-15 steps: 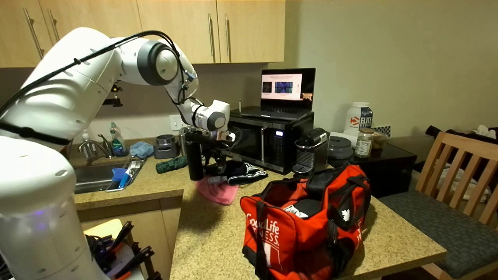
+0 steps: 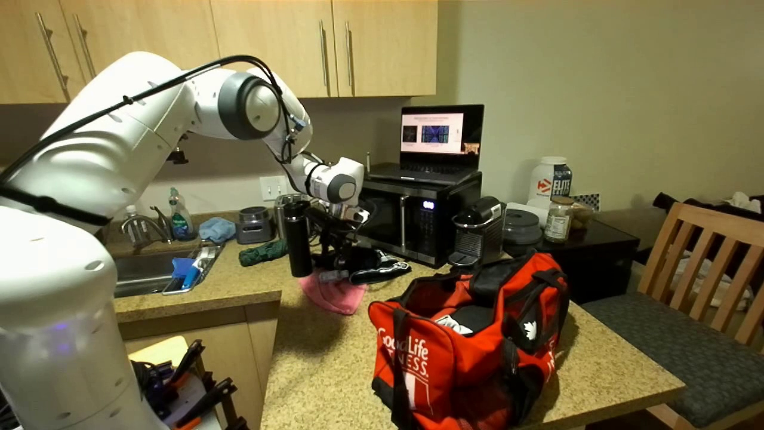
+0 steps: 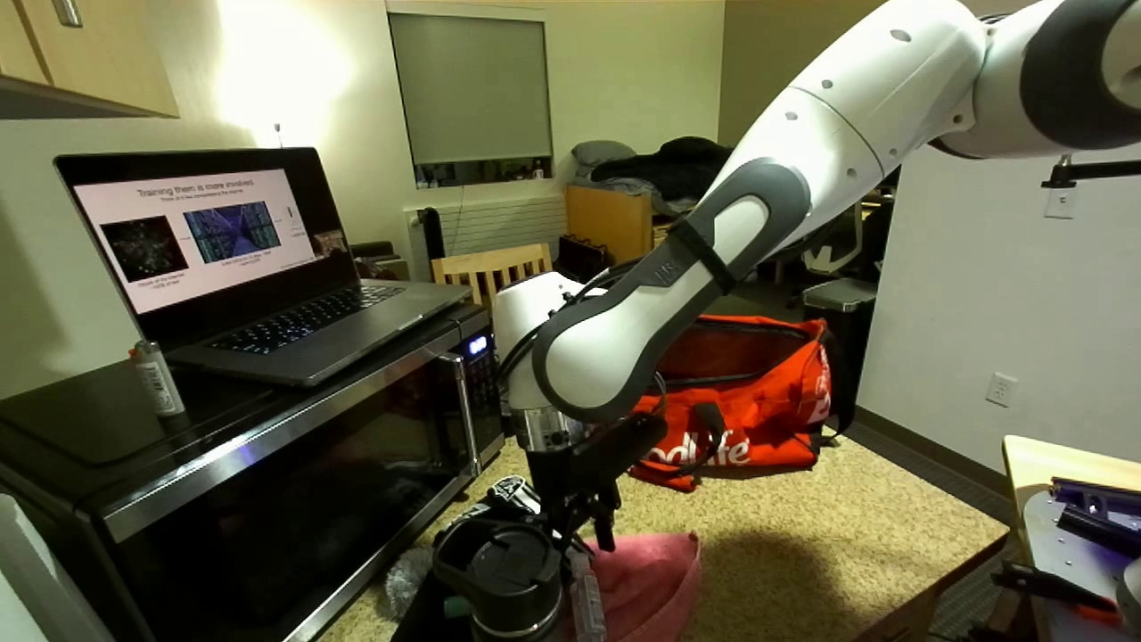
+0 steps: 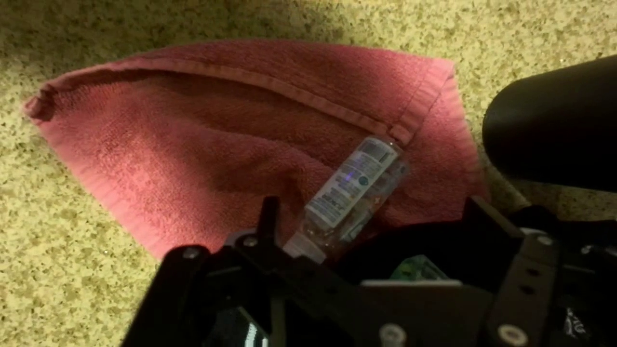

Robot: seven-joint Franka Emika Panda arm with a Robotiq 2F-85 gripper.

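My gripper is open, its two fingers standing wide apart along the lower part of the wrist view. Between and beyond them, a small clear bottle with a white label [image 4: 351, 184] lies on a pink cloth [image 4: 191, 139]. The bottle's lower end is near the left finger, and nothing is clasped. Exterior view 1 shows the gripper [image 2: 342, 252] low over the counter, just behind the pink cloth [image 2: 333, 295]. To its left stands a tall black bottle [image 2: 297, 240]. Dark clothing [image 2: 383, 271] is heaped beside the cloth.
An open red gym bag [image 2: 473, 344] occupies the counter's right part. Behind the gripper stands a microwave [image 2: 430, 222] with a laptop [image 2: 437, 143] on top. Bare counter [image 2: 322, 365] lies in front of the pink cloth. A green cloth [image 2: 263, 253] rests near the sink.
The arm and gripper have shifted slightly to the right in exterior view 1. The cloth, clothing, black bottle and bag look essentially unmoved.
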